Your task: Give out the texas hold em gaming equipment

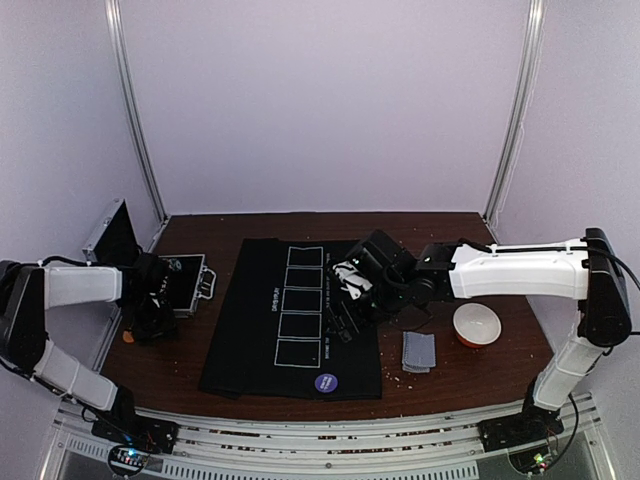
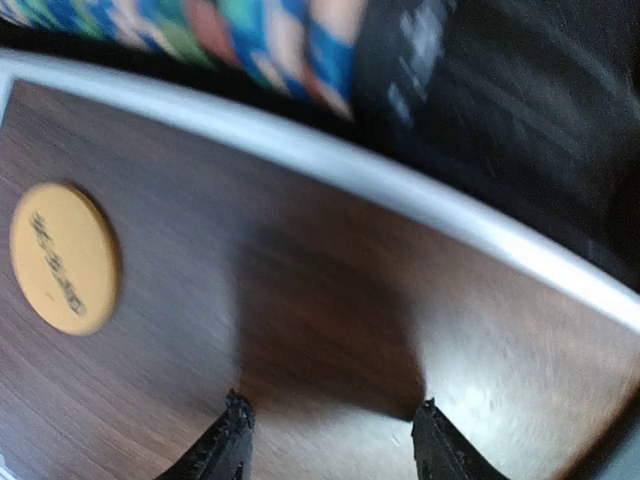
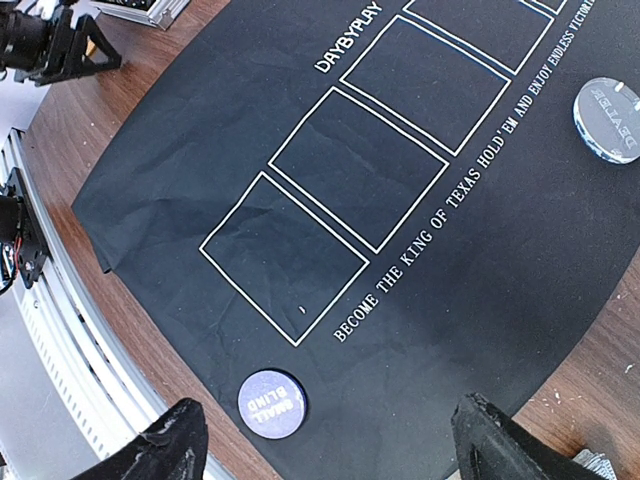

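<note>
My left gripper is low over the wooden table, fingertips apart with nothing between them. An orange chip [image 2: 63, 258] lies left of it, beside the open case [image 1: 186, 285], whose rows of colored chips [image 2: 250, 40] show at the top of the left wrist view. The black mat [image 1: 250, 340] carries a purple small blind button [image 3: 271, 404] and a white dealer button [image 3: 606, 120]. My right gripper is open and empty above the mat's right side.
A stack of cards [image 1: 418, 352] lies right of the mat, with a white bowl [image 1: 476, 323] beyond it. The back strip of table [image 1: 200, 230] is clear.
</note>
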